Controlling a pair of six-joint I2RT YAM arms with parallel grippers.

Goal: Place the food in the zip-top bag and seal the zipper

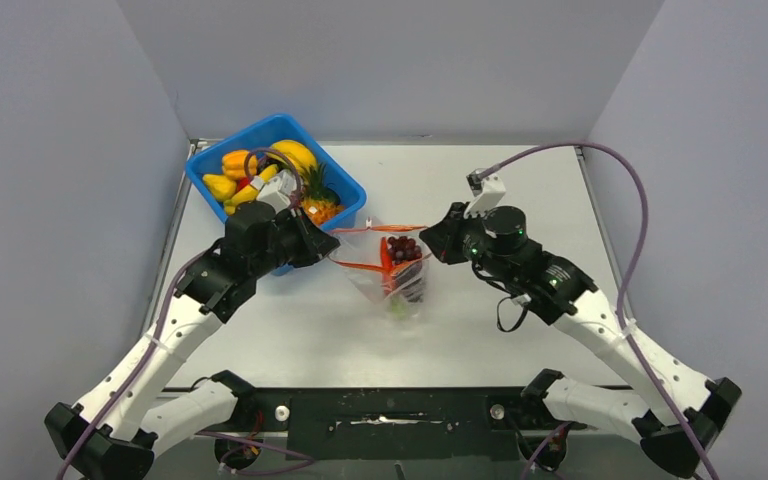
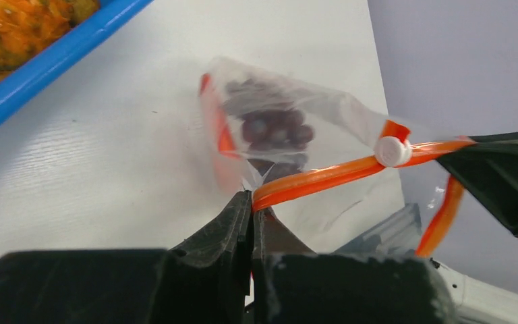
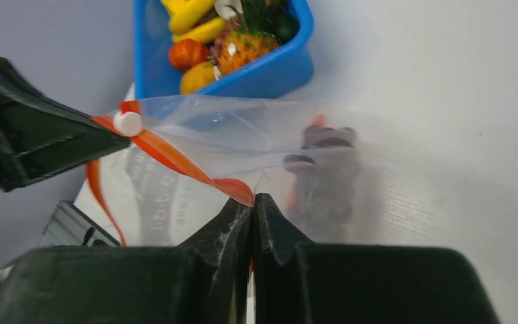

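A clear zip bag (image 1: 407,290) with an orange zipper rim hangs stretched between both grippers, its mouth parted into two orange strips. Inside it are dark red grapes (image 1: 403,249), an orange-red item (image 1: 387,262) and something dark below. A white slider (image 2: 392,151) sits on one orange strip. My left gripper is shut on the bag's left corner, where the orange strip meets its fingertips. The opposite corner is pinched by my right gripper, also shut. The bag's lower end is partly hidden in the wrist views.
A blue bin (image 1: 349,209) of toy produce stands at the back left, close behind the left gripper. It holds bananas (image 1: 294,154) and a pineapple (image 1: 321,206). White table (image 1: 460,340) is clear in front and at the back right.
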